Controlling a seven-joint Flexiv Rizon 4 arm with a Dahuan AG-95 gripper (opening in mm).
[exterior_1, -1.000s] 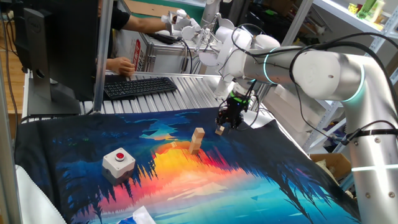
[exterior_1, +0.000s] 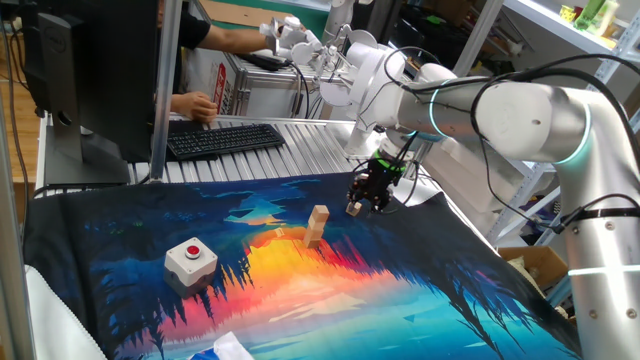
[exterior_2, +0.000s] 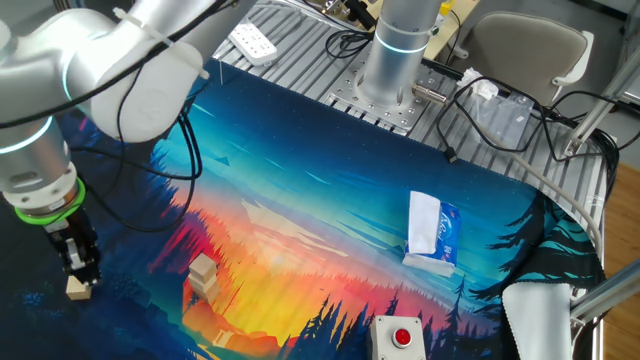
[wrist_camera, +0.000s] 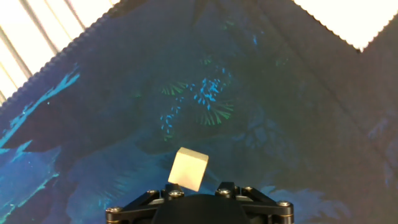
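Observation:
A small pale wooden block (wrist_camera: 188, 169) lies on the dark part of the printed cloth, just ahead of my fingertips and left of centre between them in the wrist view. My gripper is open, its two black fingers set apart with nothing gripped. From the side, the gripper (exterior_1: 366, 204) hangs low right by that block (exterior_1: 354, 209); whether they touch cannot be made out. A stack of wooden blocks (exterior_1: 316, 228) stands upright toward the cloth's middle, also visible as a stack (exterior_2: 203, 276) in the other exterior view.
A grey box with a red button (exterior_1: 191, 265) sits on the cloth's left side. A blue and white tissue pack (exterior_2: 433, 234) lies farther off. Black cables (exterior_2: 190, 150) loop beside the arm. Around the single block the cloth is clear.
My gripper has shifted slightly downward and to the right in exterior view 1, staying close to the single block. The blocks and stack look unmoved.

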